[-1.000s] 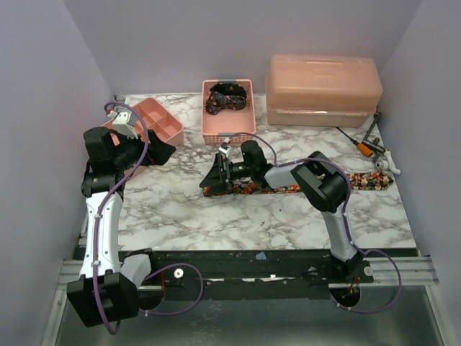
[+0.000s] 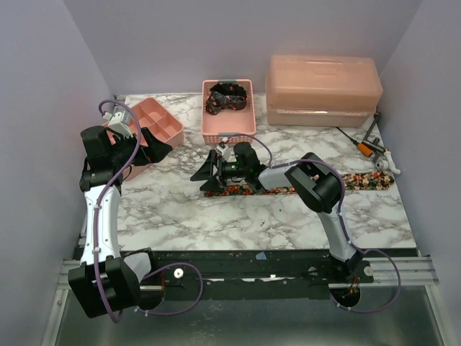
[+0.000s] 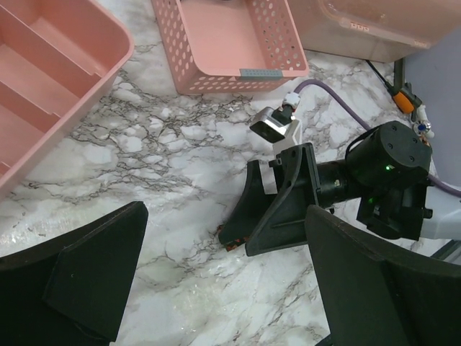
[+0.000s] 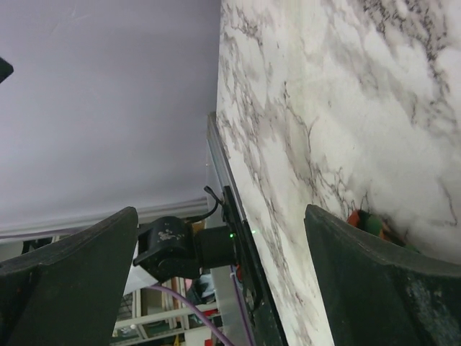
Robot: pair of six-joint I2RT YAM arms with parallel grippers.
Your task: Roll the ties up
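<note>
A floral tie (image 2: 367, 181) lies stretched flat across the marble table, running from the middle to the right side. My right gripper (image 2: 202, 179) is at the tie's left end, its fingers apart. In the left wrist view a bit of the tie (image 3: 234, 245) shows by the tips of the right gripper; in the right wrist view a folded edge of the tie (image 4: 374, 225) shows beside one finger. My left gripper (image 2: 160, 148) hangs open over the left side, beside the divided pink tray, with nothing between its fingers.
The divided pink tray (image 2: 171, 130) stands at the back left. A pink basket (image 2: 241, 121) holds a dark floral bundle (image 2: 225, 97). A large pink box (image 2: 324, 83) is at the back right, near an orange-handled tool (image 2: 364, 149). The front of the table is clear.
My right gripper has shifted slightly left at the tie's end, and its fingers now stand apart. The left arm has drawn back a little to the left.
</note>
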